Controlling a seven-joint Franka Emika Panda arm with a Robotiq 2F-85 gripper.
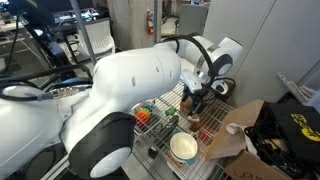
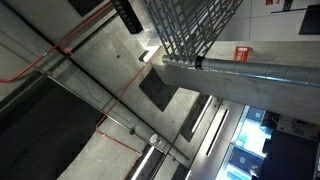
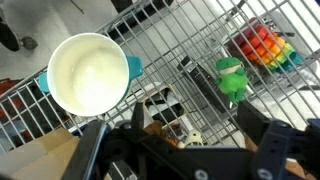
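My gripper hangs open above a wire rack, pointing down. In the wrist view, its two dark fingers stand wide apart at the lower edge. Between and below them lie small toys, among them a pale one and a dark-and-white one, all resting on the wires; their exact shapes are hard to tell. A white bowl with a teal rim sits to the left in that view. On the right is a green frog-like toy, and beyond it a red, orange and yellow toy.
An open cardboard box stands close beside the rack, with black items at its right. A pale wall panel rises behind. Bare wires show around the toys. Exterior view 2 shows only ceiling and pipes.
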